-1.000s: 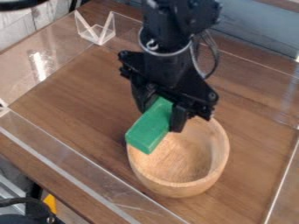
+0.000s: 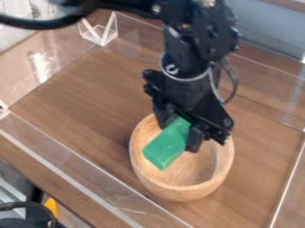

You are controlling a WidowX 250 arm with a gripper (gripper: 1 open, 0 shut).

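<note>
My gripper (image 2: pixel 188 116), a large black arm end, hangs over a round wooden bowl (image 2: pixel 198 183) right of centre in the camera view. It is shut on a green block (image 2: pixel 165 146), held tilted inside the bowl's outline, over its left part. Whether the block touches the bowl cannot be told. The gripper hides the back of the bowl's rim.
The wooden table (image 2: pixel 81 96) is clear to the left of the bowl. Clear plastic edging runs along its sides. A small clear plastic stand (image 2: pixel 98 30) is at the back left. Cables and a yellow part lie beyond the lower left edge.
The gripper has moved down and to the right with the green block in it, bringing the block further inside the bowl's outline.
</note>
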